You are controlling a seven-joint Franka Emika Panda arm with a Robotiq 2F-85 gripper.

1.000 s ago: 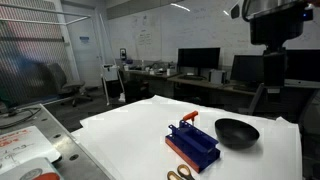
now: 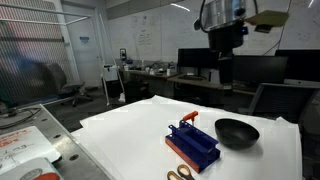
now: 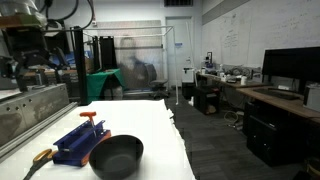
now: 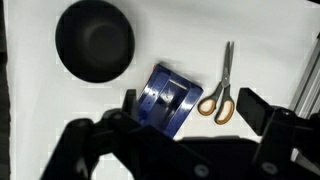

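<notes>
My gripper stands open, its dark fingers apart at either side of the wrist view, with nothing held between them. Below it on the white table lies a blue tray-like box (image 4: 168,100), partly hidden by the gripper body. A black bowl (image 4: 95,41) sits at the upper left of that view, close to the box. Scissors with orange-and-black handles (image 4: 226,90) lie on the box's other side, blades towards the top. In exterior view 1, a red T-shaped piece (image 2: 189,117) rises at the blue box (image 2: 193,146), and the arm hangs well above the table.
A wide stretch of the white table (image 2: 125,130) is bare left of the box. Metal rails (image 4: 309,80) run along the table's edge in the wrist view. Monitors and desks stand farther back, clear of the tabletop.
The arm has swung left in exterior view 1, from the upper right corner to above the bowl and box. The box, bowl and scissors lie where they were.
</notes>
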